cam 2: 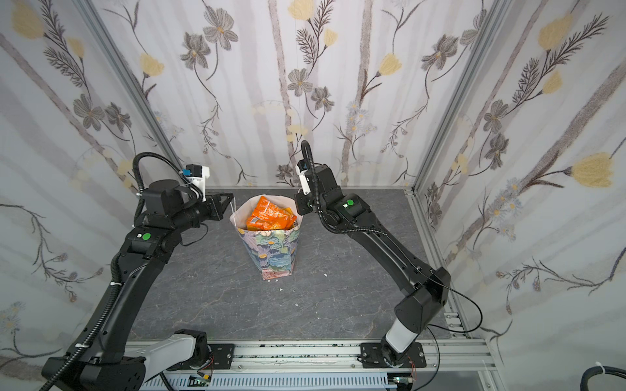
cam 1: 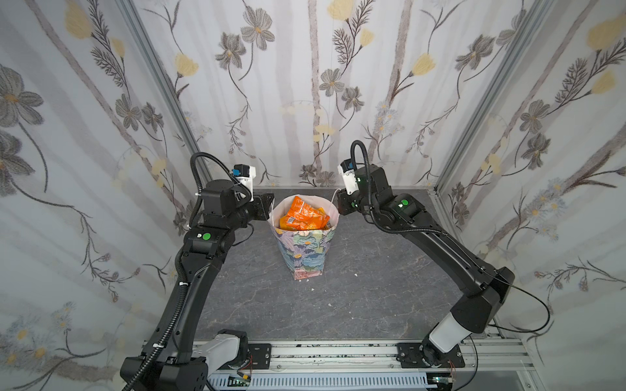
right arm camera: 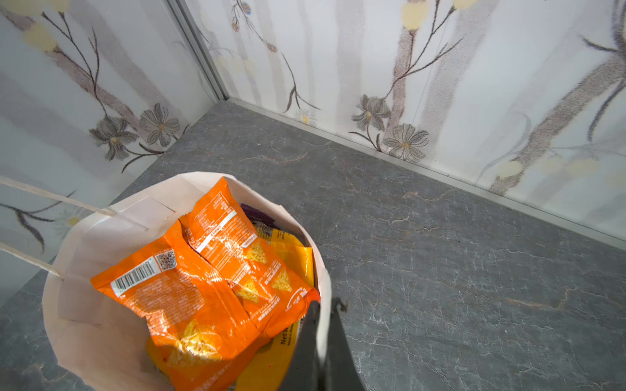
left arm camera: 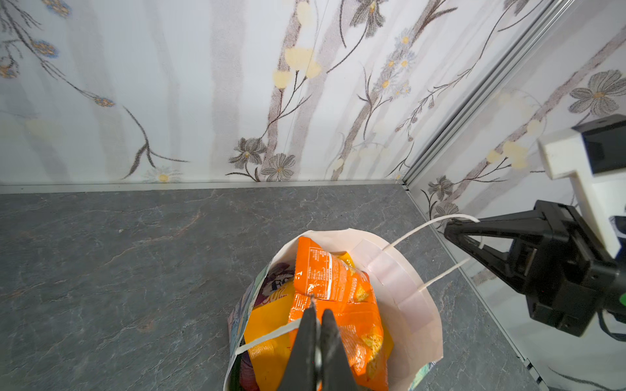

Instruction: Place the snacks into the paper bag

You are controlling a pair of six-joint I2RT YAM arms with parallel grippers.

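The paper bag (cam 1: 306,251), floral outside and pale pink inside, stands upright around the middle; whether its base touches the table I cannot tell. Orange snack packets (right arm camera: 215,286) fill its mouth, with yellow packets (left arm camera: 268,325) partly hidden beneath. On the bag's left, my left gripper is shut on a thin white handle (left arm camera: 274,337). My right gripper, at the opposite side, is shut with the other white handle between its fingers; the left wrist view shows that handle's loop (left arm camera: 427,224) running to it.
Bare grey table (cam 1: 384,286) surrounds the bag, apart from a few tiny pale scraps (cam 1: 329,304) in front of it. The patterned back wall (cam 1: 274,130) rises close behind the bag.
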